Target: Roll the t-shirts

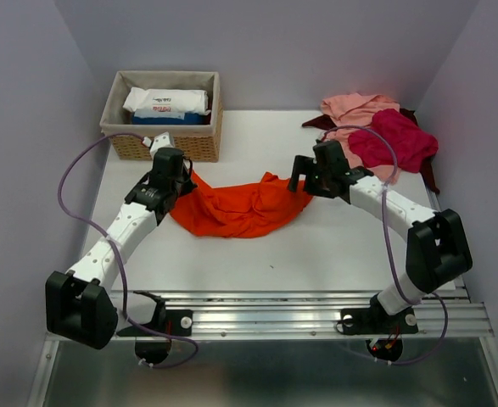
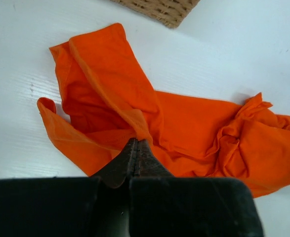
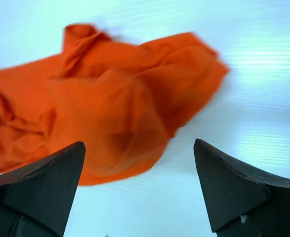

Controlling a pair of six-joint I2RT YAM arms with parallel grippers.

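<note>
A crumpled orange T-shirt lies across the middle of the table, loosely bunched. My left gripper is shut over its left part, with fabric at the fingertips; whether any is pinched is unclear. In the left wrist view, loose folds spread around the tips. My right gripper stands open above the shirt's right end, nothing held between its fingers; the shirt shows blurred in the right wrist view.
Pink and magenta shirts are piled at the back right on something dark. A wicker basket with packages stands at the back left. The front of the table is clear.
</note>
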